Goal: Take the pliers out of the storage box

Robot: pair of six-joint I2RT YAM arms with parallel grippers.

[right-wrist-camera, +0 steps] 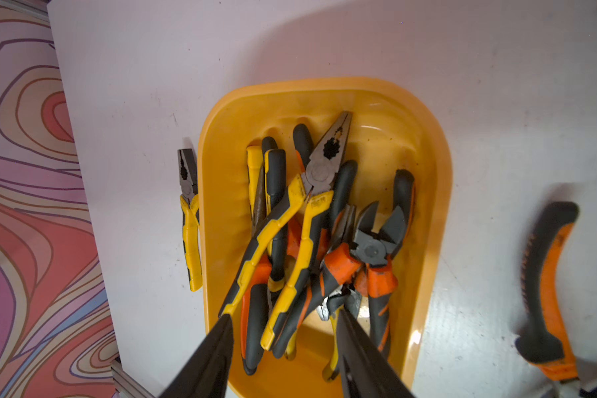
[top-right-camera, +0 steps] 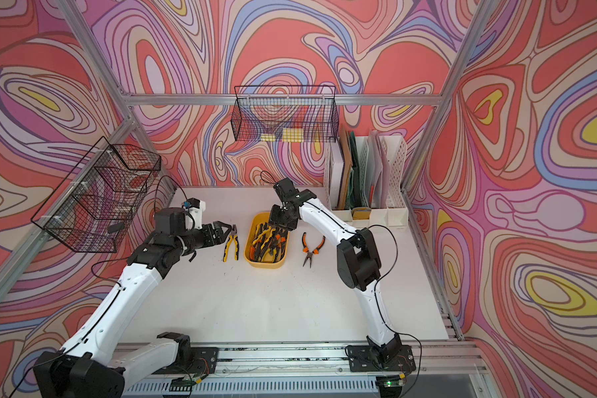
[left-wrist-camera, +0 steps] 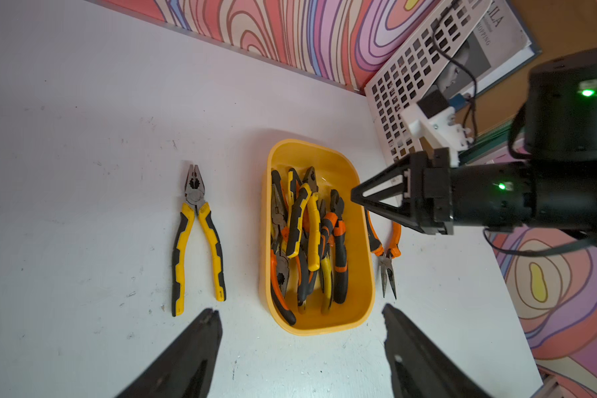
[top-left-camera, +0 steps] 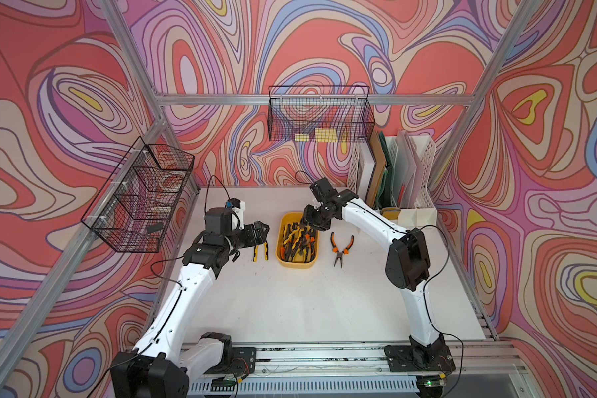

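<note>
The yellow storage box (right-wrist-camera: 431, 285) stands mid-table with several pliers inside. On top of the heap lies a yellow-and-black pair of pliers (right-wrist-camera: 321, 165), its fingers toward the box's far end. My right gripper hovers over the box with its fingers apart, nothing between them. On the table left of the box rests another yellow-and-black pair of pliers (left-wrist-camera: 194, 192). Orange-and-black long-nose pliers (top-right-camera: 307, 257) lie right of the box. My left gripper (top-left-camera: 264, 232) is raised left of the box, open and empty, its blurred fingers (left-wrist-camera: 185, 358) wide apart.
A white file rack (top-left-camera: 426, 199) with folders stands at the back right. Wire baskets hang behind, such as the back basket (top-left-camera: 320, 119), and on the left, the side basket (top-left-camera: 154, 192). The front of the table (top-left-camera: 298, 305) is bare.
</note>
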